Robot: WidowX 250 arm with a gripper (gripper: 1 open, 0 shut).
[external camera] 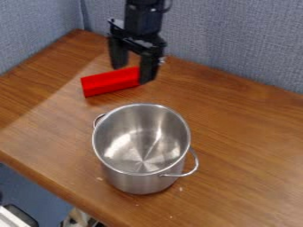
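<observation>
A red block (110, 82) lies on the wooden table at the upper left. My black gripper (134, 57) hangs open just above it, its two fingers reaching down to either side near the block's right half; whether they touch it cannot be told. A steel pot (142, 146) with two wire handles stands in the front middle, empty.
The wooden table (243, 160) is otherwise clear to the right and at the left. Grey padded walls (236, 40) bound it at the back.
</observation>
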